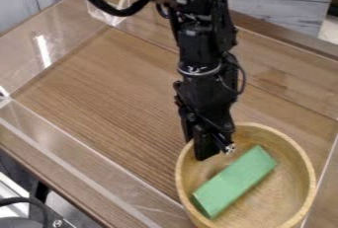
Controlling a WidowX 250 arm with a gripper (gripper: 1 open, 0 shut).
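My black gripper [209, 137] reaches down from the top onto the back-left rim of a round tan bowl [283, 194] at the lower right. Its fingertips are small and dark against the rim, which appears to be held between them. A green rectangular block [234, 183] lies diagonally inside the bowl.
The wooden table [99, 104] is clear to the left and behind. A transparent edge strip runs along its left and front-left side, and a clear container [117, 3] stands at the back left. A black cable lies at the lower left.
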